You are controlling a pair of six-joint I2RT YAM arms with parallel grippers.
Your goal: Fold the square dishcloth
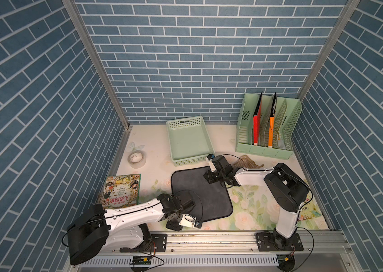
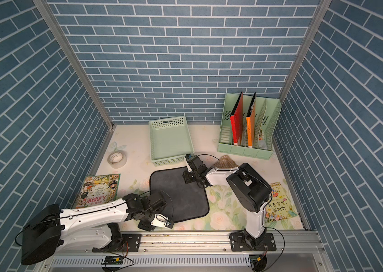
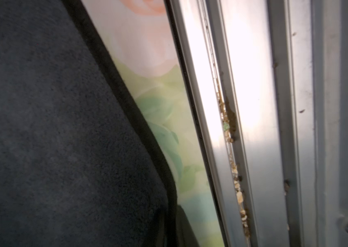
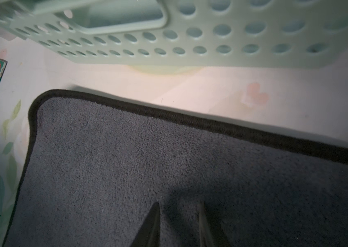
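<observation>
A dark grey square dishcloth [image 1: 214, 204] with a black border is spread flat on the table. At its near left corner, my left gripper has its fingers close together on either side of the black edge; whether they press on it cannot be told. My right gripper is over the far right part of the cloth, below the far edge. Its fingers [image 4: 151, 226] stand a little apart, open above the flat grey cloth that shows between them. In the top left view, the left arm hides the cloth's near left corner.
Just beyond the cloth stands a green basket [image 1: 190, 161]. At the back right is a green file rack [image 1: 263, 150] with folders. A tape roll [image 1: 136, 159] and a book [image 1: 119, 190] lie left; a brown item [image 1: 248, 162] is behind the right arm.
</observation>
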